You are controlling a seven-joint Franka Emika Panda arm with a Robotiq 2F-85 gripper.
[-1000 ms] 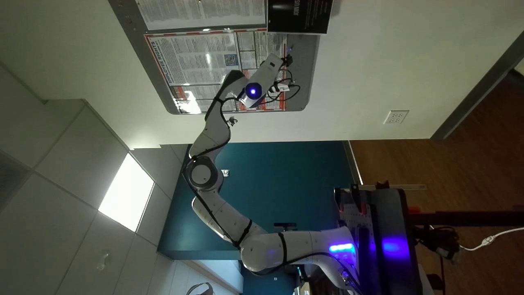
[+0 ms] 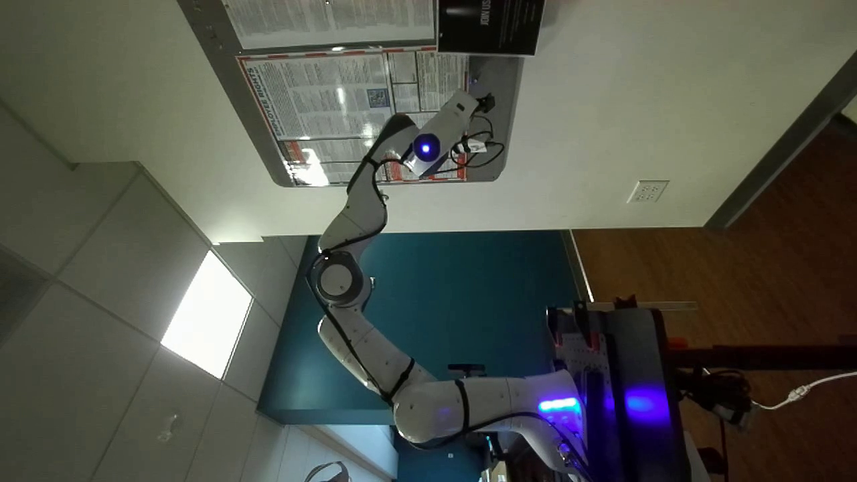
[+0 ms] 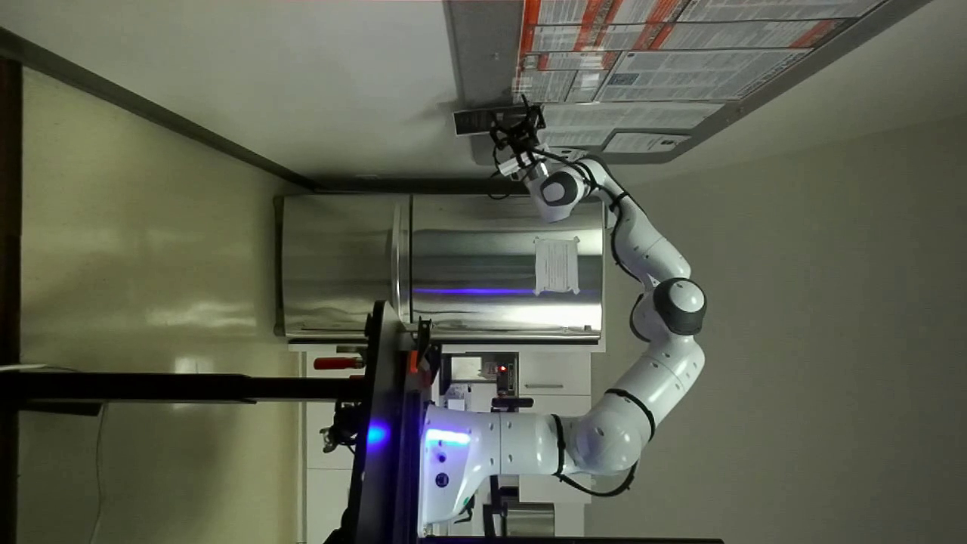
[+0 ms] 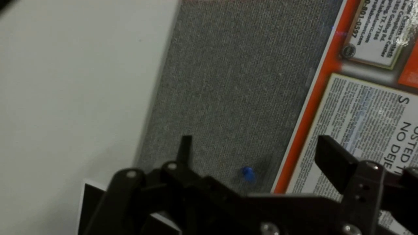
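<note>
Spread wide in the wrist view, my gripper is open, its two black fingers (image 4: 336, 164) well apart and holding nothing. Between them a small blue push pin (image 4: 248, 174) sits in the grey fabric board (image 4: 219, 94), nearer the left finger in that picture and close to the orange poster edge. Whether either finger touches the board cannot be told. The first exterior view has the gripper (image 2: 487, 103) by the board's bare grey strip. In the second exterior view the gripper (image 3: 523, 118) is near the wall, partly merged with dark shapes.
A printed poster (image 4: 352, 129) with an orange border covers the board beside the pin. A black sign (image 2: 490, 25) hangs close to the gripper. Loose cables (image 2: 486, 152) dangle at the wrist. Bare wall (image 4: 74, 78) lies beyond the board's edge.
The arm's upper part and the gripper have shifted slightly to the right and a little downward in the first exterior view. The board and sign have stayed put.
</note>
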